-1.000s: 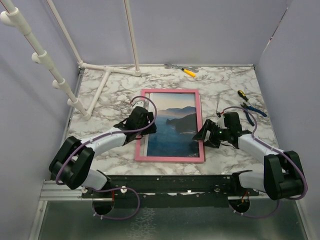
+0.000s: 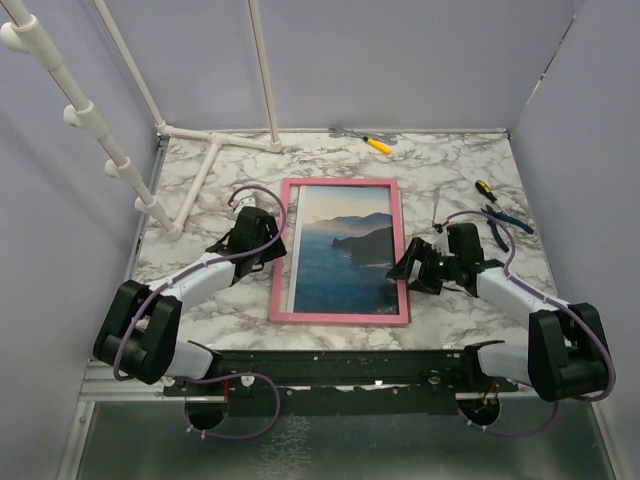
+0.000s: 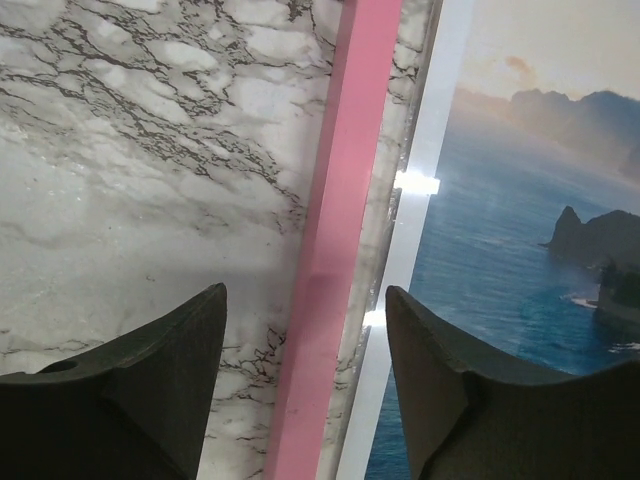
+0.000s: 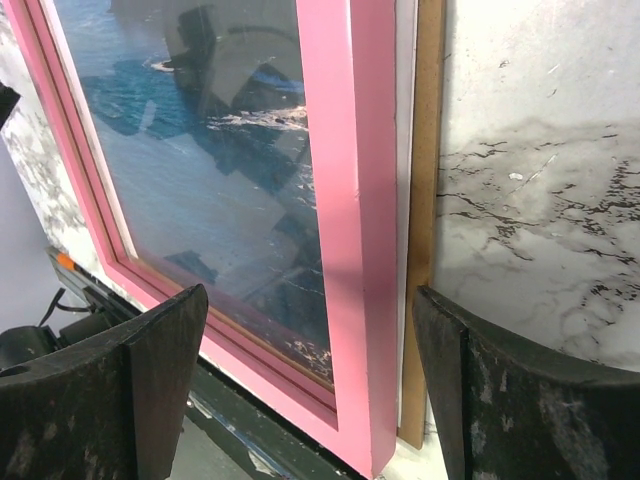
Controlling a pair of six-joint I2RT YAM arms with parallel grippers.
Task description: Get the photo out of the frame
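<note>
A pink frame (image 2: 341,318) lies flat on the marble table around a coastal photo (image 2: 340,260) with a white border. My left gripper stands open over the left rail (image 3: 340,200); a gap shows between that rail and the white-edged photo (image 3: 510,280). At the frame's near right corner, my right gripper is open around the pink rail (image 4: 355,230); outside it show a white strip and a brown board edge (image 4: 420,170).
A yellow-handled tool (image 2: 376,144) lies at the back. A screwdriver (image 2: 484,188) and pliers (image 2: 496,230) lie at the right. White pipes (image 2: 205,175) stand at the back left.
My left gripper has moved leftward, from over the photo's left part to over the frame's left rail and just outside it. The right arm appears still.
</note>
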